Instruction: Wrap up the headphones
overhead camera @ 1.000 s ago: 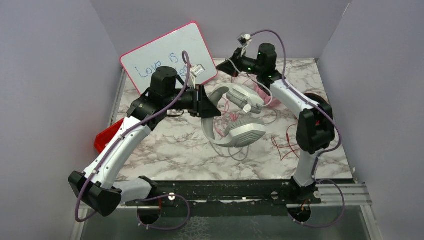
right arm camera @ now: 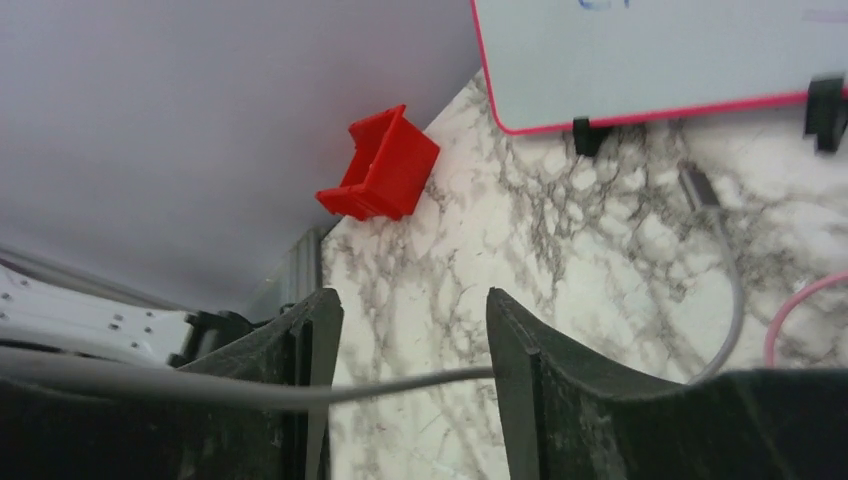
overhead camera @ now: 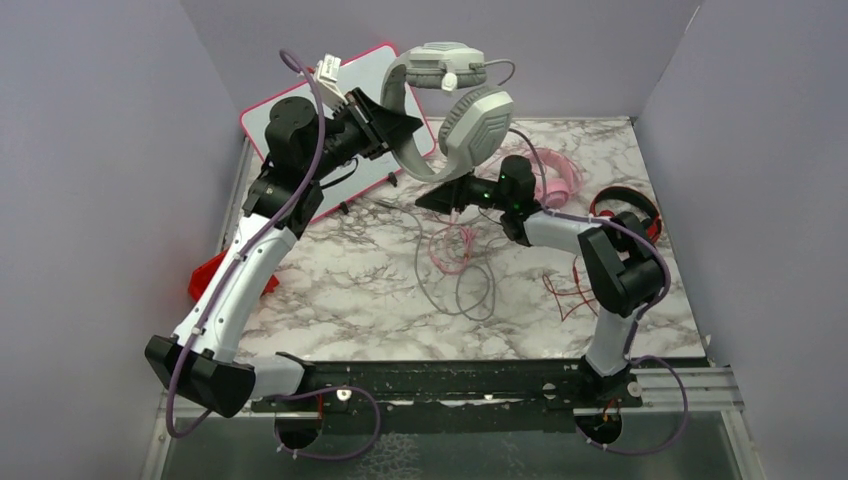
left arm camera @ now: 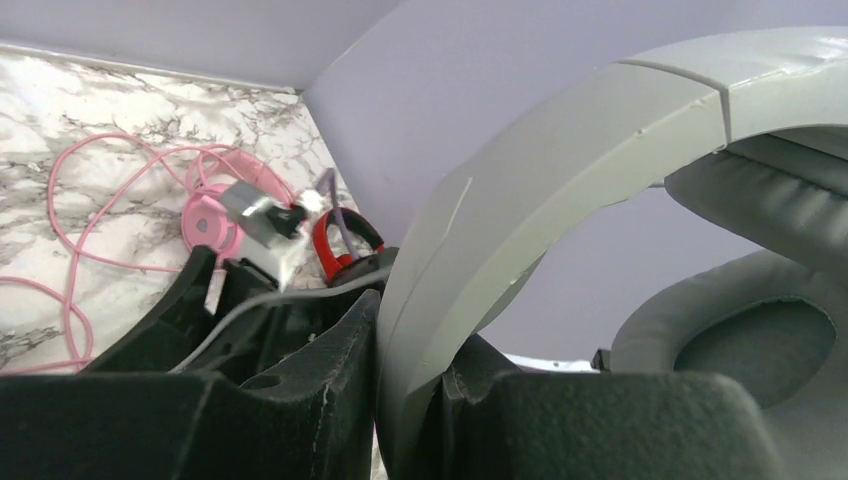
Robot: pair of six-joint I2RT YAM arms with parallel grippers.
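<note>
My left gripper [overhead camera: 397,128] holds the white headphones [overhead camera: 475,130] high over the table, shut on the headband, which fills much of the left wrist view [left arm camera: 560,160]. Both ear cups hang to its right. My right gripper [overhead camera: 440,200] is lower, beneath the headphones, its fingers part open. A grey cable [right arm camera: 420,380] runs blurred across it in the right wrist view; whether the fingers touch it I cannot tell. More grey cable lies looped on the marble table.
A whiteboard [overhead camera: 290,110] stands at the back left, a red holder [right arm camera: 390,170] at the left. Pink headphones [overhead camera: 560,180] and red-black headphones [overhead camera: 630,200] lie at the right, their cables on the table. The front left of the table [overhead camera: 350,320] is clear.
My left gripper has lifted the white headphones up toward the back left. My right gripper has come down from the back to beneath them.
</note>
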